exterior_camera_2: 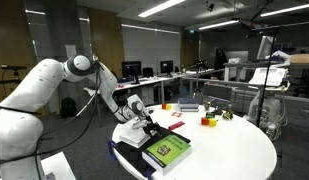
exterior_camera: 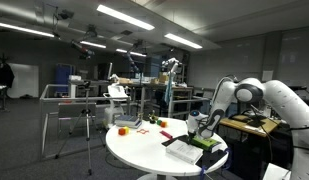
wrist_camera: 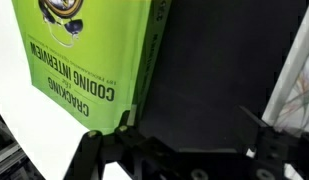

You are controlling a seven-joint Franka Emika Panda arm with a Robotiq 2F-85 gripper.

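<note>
A thick green book [wrist_camera: 84,60], its cover lettered "Cracking the Coding Interview", fills the left of the wrist view. Beside it, a flat black surface [wrist_camera: 214,70] lies under my open gripper, with nothing between the fingers. Along the right edge of the wrist view runs a white object [wrist_camera: 294,70], only partly visible. In the second exterior view the green book [exterior_camera_2: 168,150] lies near the table's front. My gripper [exterior_camera_2: 152,128] is low behind it, near the white flat object [exterior_camera_2: 132,133]; contact cannot be made out.
The round white table [exterior_camera_2: 249,150] has wide free room away from the arm. Small red and yellow items [exterior_camera_2: 208,121] stand toward the far side, and a red object [exterior_camera_2: 176,126] lies beyond the book.
</note>
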